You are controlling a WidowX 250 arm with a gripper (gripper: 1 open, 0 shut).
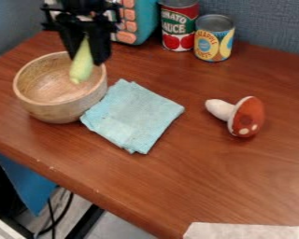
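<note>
The dark gripper [85,37] is at the top left, shut on a pale yellow-green elongated object [82,60] that hangs upright over the back of the wooden bowl [49,99]. A folded light blue cloth [132,119] lies to the right of the bowl, with nothing on it.
A red-labelled can [177,28], a yellow-labelled can [213,42] and a teal item [135,23] stand at the back. A toy mushroom [239,117] lies on the right. The wooden table [202,177] is clear at the front, apart from a white sheet [246,231] at its edge.
</note>
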